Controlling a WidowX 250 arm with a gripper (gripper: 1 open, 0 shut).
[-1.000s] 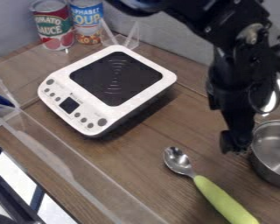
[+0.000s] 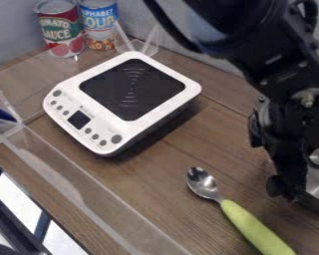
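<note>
My black gripper (image 2: pixel 293 167) is at the right edge, low over a steel pot (image 2: pixel 313 197) that it mostly covers. Whether its fingers are open or shut, or hold the pot's rim, I cannot tell. A spoon with a green handle (image 2: pixel 250 224) lies on the wooden counter to the lower left of the pot.
A white induction cooktop (image 2: pixel 129 90) occupies the upper left. Behind it stand a tomato sauce can (image 2: pixel 61 27) and an alphabet soup can (image 2: pixel 99 24) in clear holders. The middle of the counter (image 2: pixel 149 184) is clear.
My gripper has moved right and down onto the pot, hiding much of it. The spoon, cooktop and cans have not moved.
</note>
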